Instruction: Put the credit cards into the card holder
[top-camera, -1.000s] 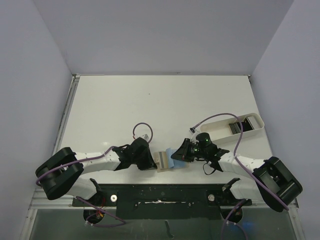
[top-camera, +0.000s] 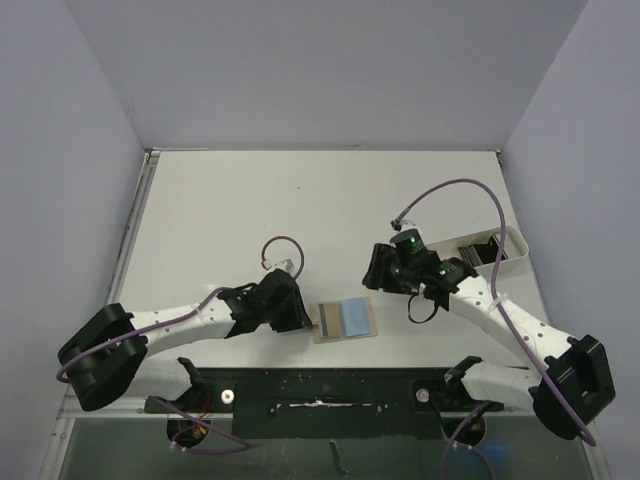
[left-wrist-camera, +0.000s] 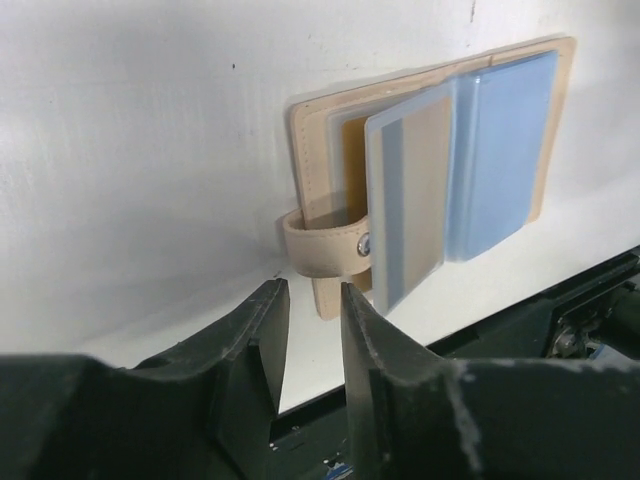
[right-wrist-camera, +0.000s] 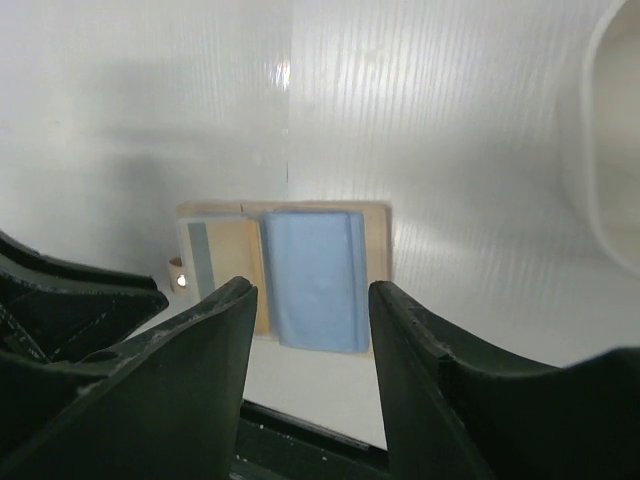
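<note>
The card holder (top-camera: 343, 318) lies spread open on the table near the front edge, its tan cover showing round a clear sleeve part (left-wrist-camera: 412, 185) and a blue part (left-wrist-camera: 505, 145). A tan snap strap (left-wrist-camera: 328, 248) sticks out at its left side. Just left of that strap, my left gripper is part open, nothing visible between its fingers. My right gripper hangs above and right of the holder, also open and empty. Dark and pale cards (top-camera: 483, 250) sit in the white tray at the right; whether any card is inside the holder I cannot tell.
The white tray (top-camera: 448, 244) stands at the right side of the table, and its rim (right-wrist-camera: 585, 150) enters the right wrist view. Behind the holder the white table (top-camera: 260, 190) is clear.
My right gripper has risen off the holder's blue part and moved back and right, uncovering it. The left gripper has shifted slightly to the left, away from the strap.
</note>
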